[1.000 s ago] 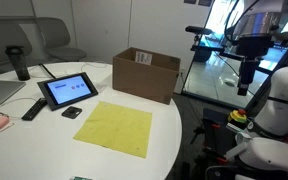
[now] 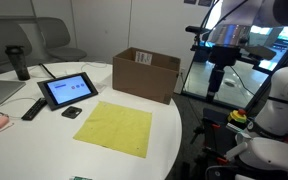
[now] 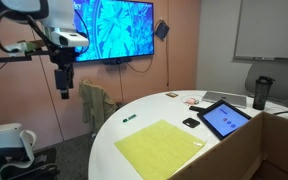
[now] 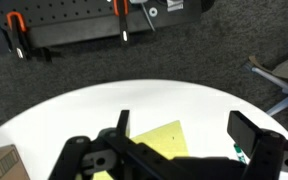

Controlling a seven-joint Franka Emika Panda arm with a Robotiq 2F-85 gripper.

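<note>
My gripper is open, its two dark fingers wide apart in the wrist view with nothing held between them. In exterior view 1 the gripper hangs high at the right, near the table's edge. A flat yellow cloth lies on the white table; part of that cloth shows between the fingers in the wrist view, well below them. A small dark green marker-like item rests on the table beyond the cloth.
An open brown box stands at the table's back right. Behind the cloth are a tablet and a dark phone-like object. A black cylinder stands farther back. Bare table surrounds the cloth's near side.
In exterior view 1 my arm and gripper have moved left, toward the table, since about a second ago. The objects on the table have not moved.
</note>
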